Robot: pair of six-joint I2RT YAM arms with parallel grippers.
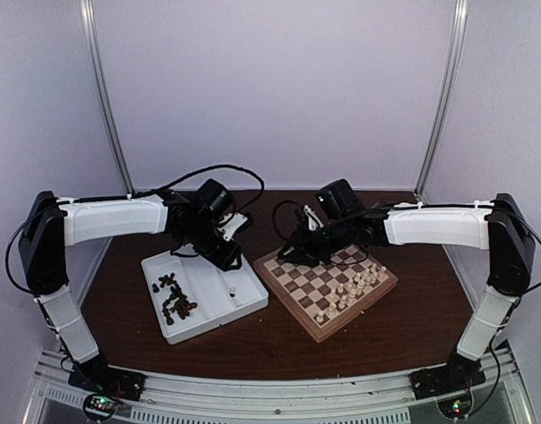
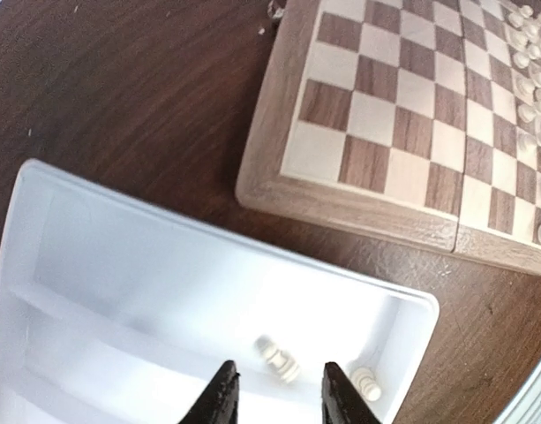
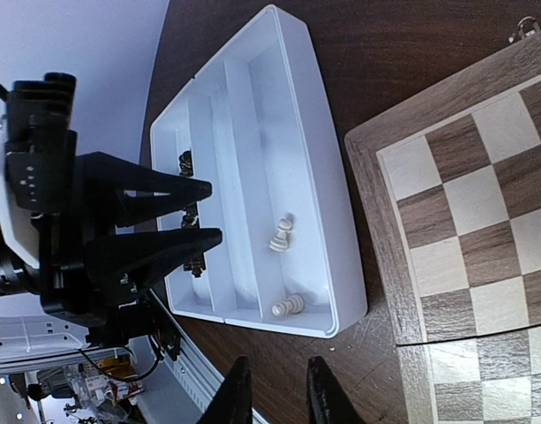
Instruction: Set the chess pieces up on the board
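The wooden chessboard (image 1: 310, 291) carries white pieces (image 1: 358, 287) along its right side; the squares nearest the tray are bare. In the white tray (image 1: 199, 327), dark pieces (image 1: 177, 300) fill the left compartment, and one white piece lies on its side and another stands upright in the right one. My left gripper hangs over the tray, its fingers apart with nothing visible between them. My right gripper is above the gap between tray and board, fingers apart, nothing seen between them.
Dark table (image 1: 411, 327) shows around both tray and board. The left gripper's black body and fingers reach into the right wrist view over the tray. Side walls and a back panel enclose the table.
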